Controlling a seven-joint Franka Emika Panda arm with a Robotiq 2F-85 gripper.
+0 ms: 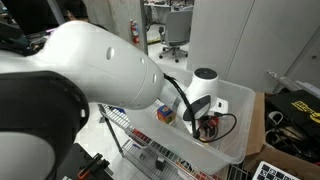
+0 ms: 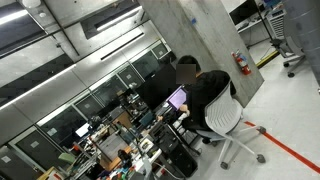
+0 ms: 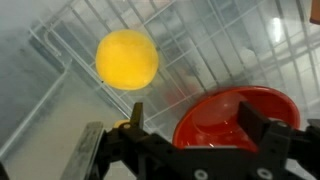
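Observation:
My gripper points down into a white bin [image 1: 238, 122], its fingers apart and nothing seen held between them. Just ahead of it in the wrist view lies a red bowl [image 3: 225, 112], its near side hidden by the gripper. A round yellow object [image 3: 127, 59] rests on the wire-like floor, left of the bowl and clear of my fingers. In exterior view 1 the arm hides most of the bowl. A multicoloured cube [image 1: 166, 114] stands in the bin to the left of the gripper.
The bin's walls stand close around the gripper. A wire rack [image 1: 150, 147] runs along its near side. Cardboard boxes [image 1: 290, 160] and a black case [image 1: 297, 107] lie to the right. Exterior view 2 shows only the room, with a seated person [image 2: 208, 95].

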